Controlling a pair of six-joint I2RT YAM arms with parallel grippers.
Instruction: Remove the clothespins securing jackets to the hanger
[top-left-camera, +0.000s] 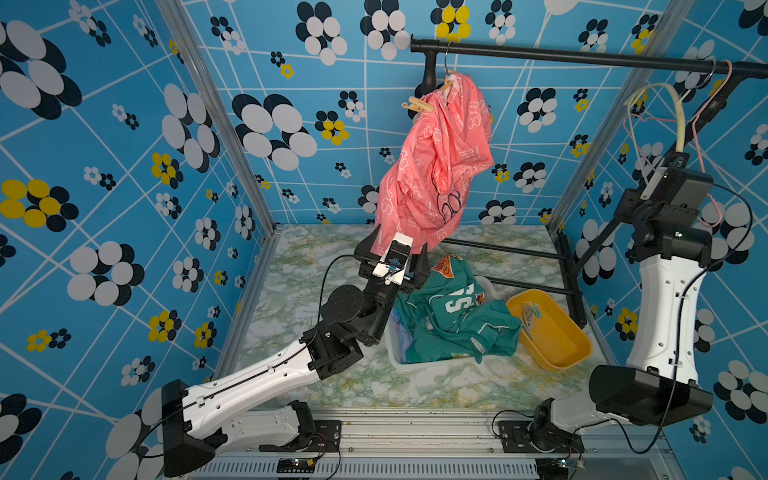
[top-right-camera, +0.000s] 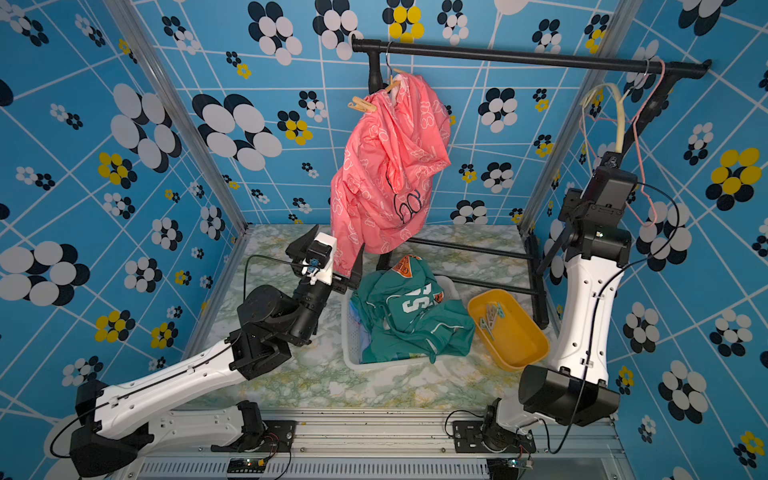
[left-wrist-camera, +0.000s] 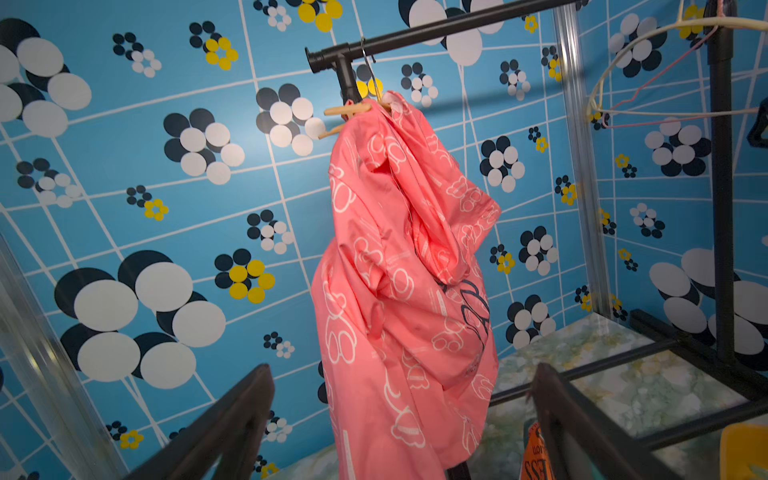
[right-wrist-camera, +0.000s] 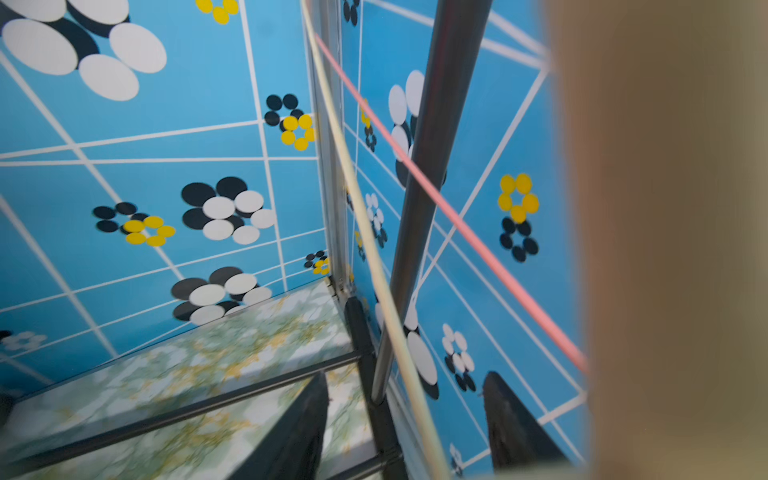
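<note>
A pink patterned jacket (top-left-camera: 438, 160) hangs at the left end of the black rack. The end of a wooden hanger shows at its shoulder, by the hook (left-wrist-camera: 369, 68). Below and in front of it, my left gripper stands open and empty, with the jacket's lower part showing between its fingers in the left wrist view. At the rack's right end hangs an empty cream hanger (top-left-camera: 669, 89). My right gripper has its fingers spread apart there, the cream hanger bar (right-wrist-camera: 376, 256) passing through the gap without visible grip.
The black rail (top-left-camera: 560, 55) spans the back. A pink hanger (right-wrist-camera: 472, 240) hangs beside the cream one, close to my right gripper. Below, a white basket (top-left-camera: 396, 352) holds a teal garment (top-left-camera: 460, 312); a yellow tray (top-left-camera: 560, 336) contains several clothespins.
</note>
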